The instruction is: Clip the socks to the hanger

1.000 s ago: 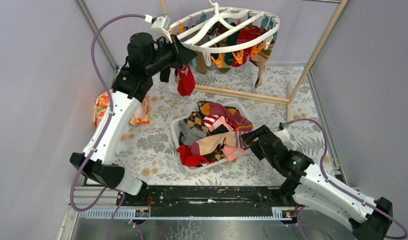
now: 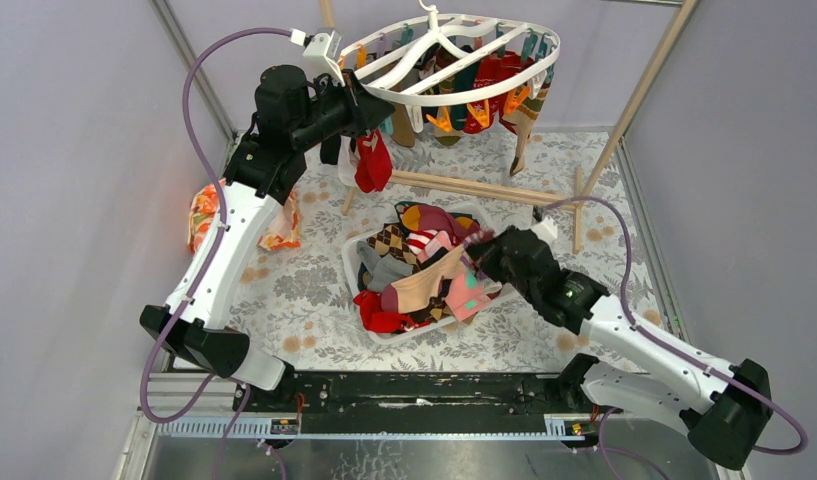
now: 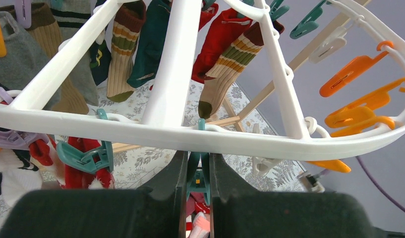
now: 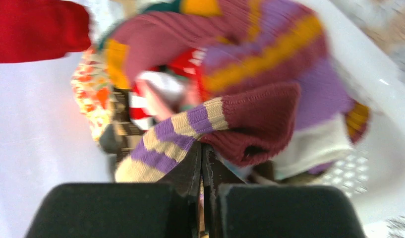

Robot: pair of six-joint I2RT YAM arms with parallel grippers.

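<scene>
The white round hanger (image 2: 449,90) carries socks on clips. My left gripper is at its front rim, shut on a teal clip (image 3: 199,184). Over the bin (image 2: 349,280) my right gripper is shut on a striped sock (image 4: 175,131) with maroon, cream and purple, which is lifted from the pile. A red sock (image 2: 372,160) hangs at the hanger's left.
Free orange clips (image 3: 351,74) line the hanger's right side. Wooden rods (image 2: 464,188) lie behind the bin. An orange patterned cloth (image 2: 282,230) lies left of the bin; the floor right of the bin is clear.
My right gripper has risen and moved slightly back, lifting the striped sock's end from the pile. The left arm has stayed still at the hanger.
</scene>
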